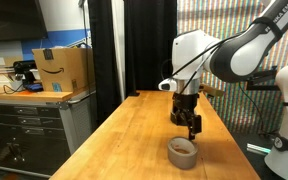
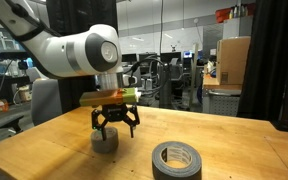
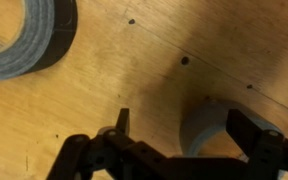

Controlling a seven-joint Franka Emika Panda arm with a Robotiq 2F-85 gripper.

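My gripper (image 1: pixel 186 126) stands open with nothing between its fingers, above and close to a lighter tape roll (image 1: pixel 182 153). In exterior view 2 the gripper (image 2: pixel 117 132) hangs in front of that same roll (image 2: pixel 104 145). The wrist view shows the lighter roll (image 3: pixel 196 124) low on the right, partly hidden under one finger. A second, dark grey tape roll (image 2: pixel 176 160) lies flat on the table to one side. It appears in the upper left of the wrist view, and in exterior view 1 the gripper mostly covers it.
The wooden table (image 1: pixel 114 135) is bare around the rolls. Cardboard boxes (image 1: pixel 59 68) stand on a cabinet well beyond the table. Dark curtains (image 1: pixel 104 50) hang behind it.
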